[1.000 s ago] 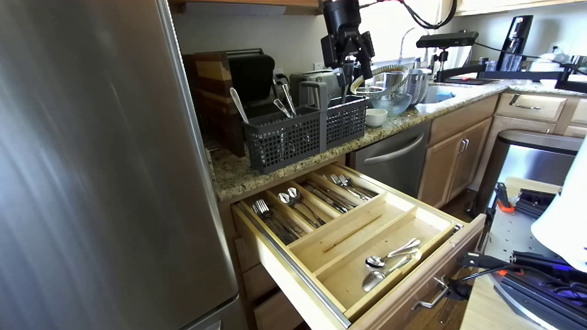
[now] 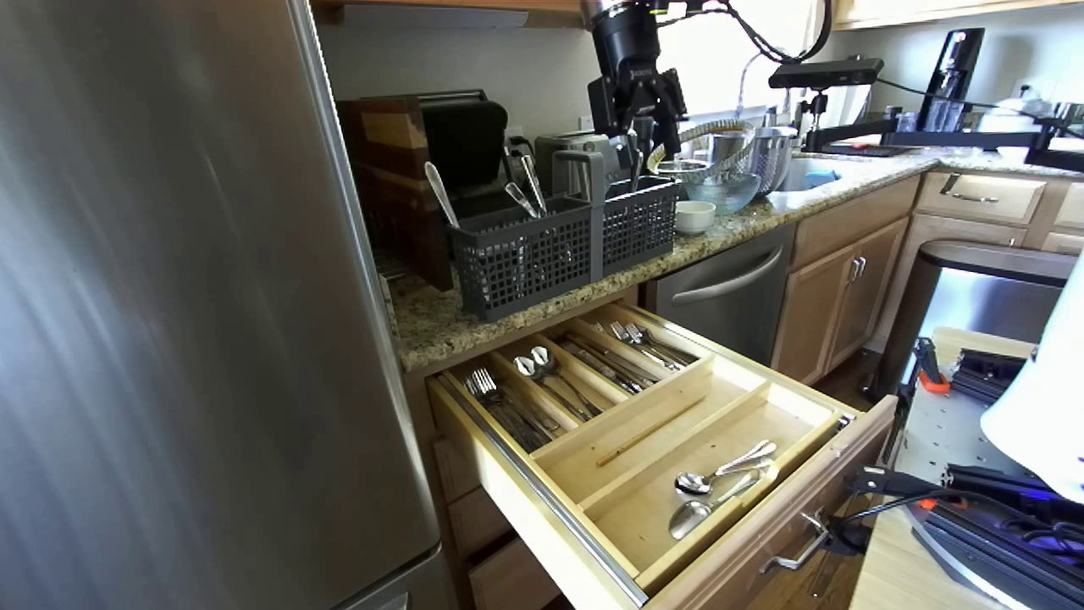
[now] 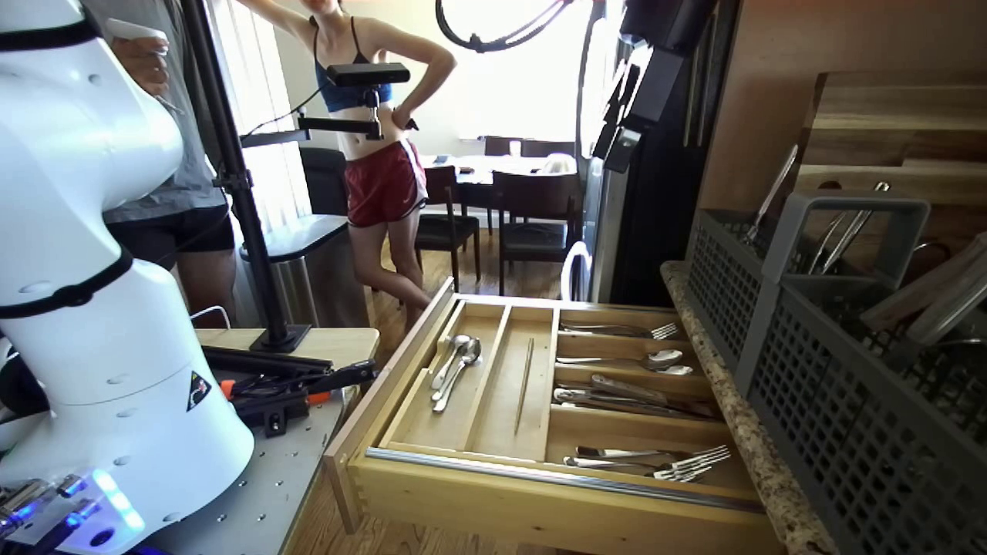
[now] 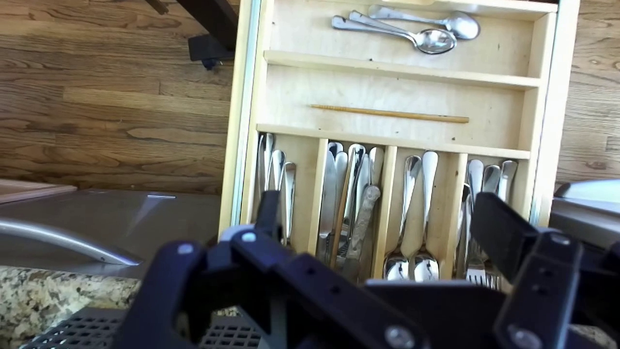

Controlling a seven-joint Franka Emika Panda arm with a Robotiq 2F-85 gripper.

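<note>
Above the right half of the grey cutlery basket, my gripper points down with its fingers spread. A dark upright utensil handle rises from the basket around the space between the fingers; whether they touch it cannot be seen. Looking from the wrist, the gripper is wide apart, and the basket shows only at the bottom edge. Beyond it lies the open drawer, whose compartments hold forks, knives and spoons. A wooden chopstick lies alone in one compartment.
Metal utensils stick up from the basket's left half. A white bowl and a glass bowl stand right of it, a toaster behind. The fridge flanks the drawer. People stand in the background.
My gripper has shifted slightly left and down in exterior view 1, lower over the basket. The drawer, its cutlery and the basket look unchanged.
</note>
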